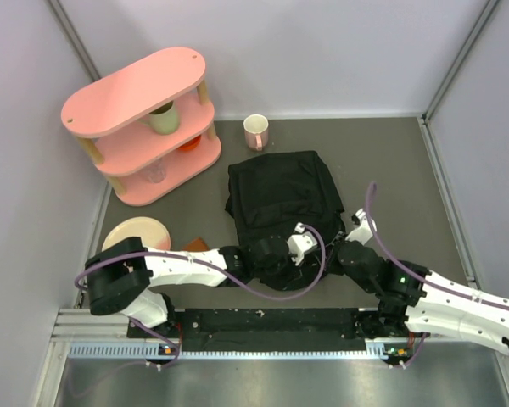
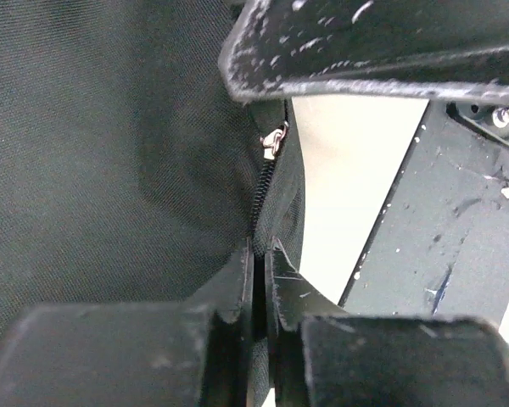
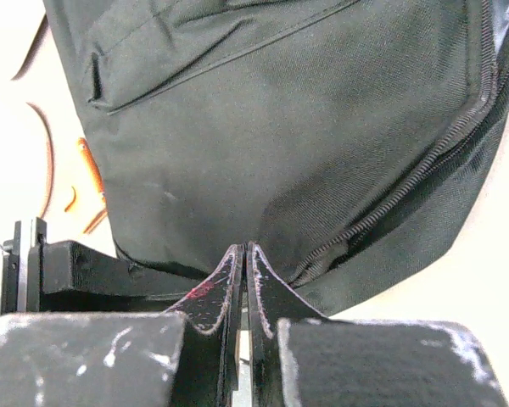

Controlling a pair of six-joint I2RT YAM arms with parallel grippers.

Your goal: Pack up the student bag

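A black bag [image 1: 280,191] lies flat in the middle of the table in the top view, its near part covered by both arms. At its near right edge, my left gripper is shut on a thin fold of the bag's cloth beside the zipper. A silver zipper slider [image 2: 274,142] sits just beyond those fingertips. My right gripper is shut over the bag's edge, close to the zipper [image 3: 390,199]; nothing shows clearly between its fingers. In the top view the two grippers are close together, with their fingertips hidden.
A pink shelf [image 1: 136,89] at the back left bears a green cup [image 1: 164,120] and other items. Behind the bag stands a pink mug [image 1: 256,131]. A round cream plate [image 1: 137,238] and a brown object [image 1: 195,244] lie left. The back right table is clear.
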